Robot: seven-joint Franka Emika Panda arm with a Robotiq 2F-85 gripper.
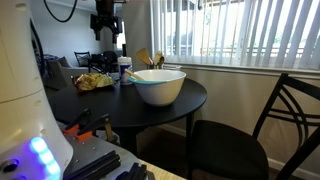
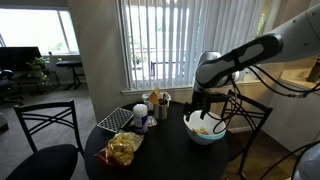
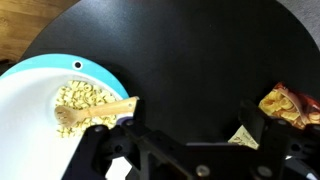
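A large white bowl with a light-blue rim (image 3: 92,67) fills the left of the wrist view. Pale small pieces (image 3: 88,95) lie inside it, and a wooden spoon (image 3: 95,110) rests on them with its handle over the rim. The same bowl (image 1: 160,92) stands upright on the round black table in exterior view 1. My gripper is open, its fingers wide apart with only bare tabletop showing between them. In exterior view 2 the arm reaches in from the right, above the bowl (image 2: 207,137).
A crumpled yellow-red bag (image 2: 122,148) lies near the table's left side. Behind it are a wire rack (image 2: 117,119), a white bottle with a blue label and a holder (image 2: 160,108) with wooden utensils. Black chairs (image 1: 225,145) flank the table. Its middle is clear.
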